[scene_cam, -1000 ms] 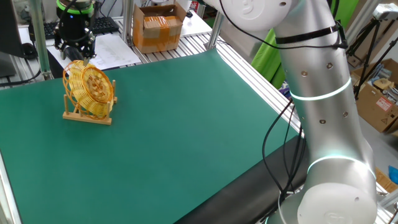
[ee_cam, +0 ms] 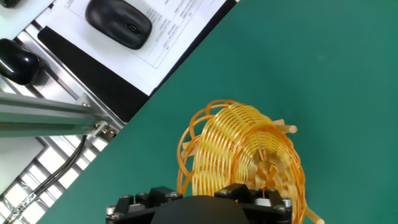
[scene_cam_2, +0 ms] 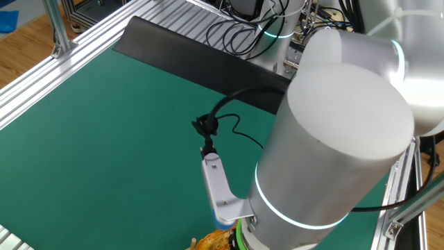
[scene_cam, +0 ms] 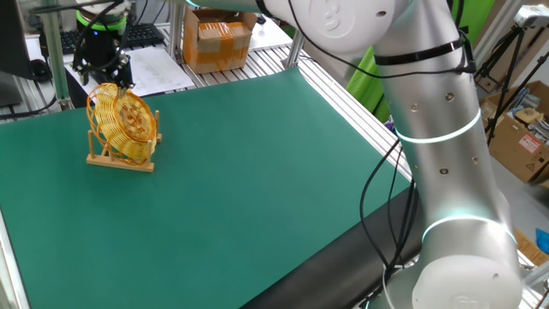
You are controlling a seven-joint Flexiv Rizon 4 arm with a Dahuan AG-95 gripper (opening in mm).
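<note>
A yellow wicker basket (scene_cam: 129, 118) with an orange looped rim stands on its side, tilted, in a small wooden rack (scene_cam: 120, 162) at the table's far left. My gripper (scene_cam: 110, 87) is at the basket's upper edge in exterior view 1; whether it touches is unclear. From the wrist, the basket (ee_cam: 249, 149) shows its woven side and round base, partly covered by the black gripper body along the lower edge. The fingertips are hidden there, so whether the gripper is open or shut does not show. Only an orange sliver of the basket (scene_cam_2: 214, 241) appears in exterior view 2, beneath the arm.
Beyond the table edge lie white papers (ee_cam: 155, 37) with a black mouse (ee_cam: 118, 22) on them. A metal post (ee_cam: 46, 113) rises near that edge. A cardboard box (scene_cam: 216, 41) sits behind the table. Most of the green surface (scene_cam: 249, 189) is bare.
My gripper has come down toward the basket's upper edge over the last second. The basket and rack stay where they were.
</note>
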